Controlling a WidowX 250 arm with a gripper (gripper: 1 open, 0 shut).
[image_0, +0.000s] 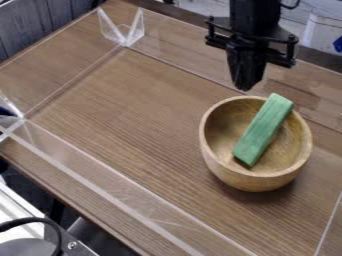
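Note:
My black gripper (246, 78) hangs at the top right, above and behind a wooden bowl (221, 140), its fingertips pointing down and shut with nothing seen between them. A green bar (263, 130) lies tilted inside the bowl, its upper end resting near the rim at the back right.
The wooden table (107, 130) is clear across the middle and left. Transparent plastic pieces (123, 28) stand at the back left and along the left edge. A grey metal part with a black cable is at the bottom left corner.

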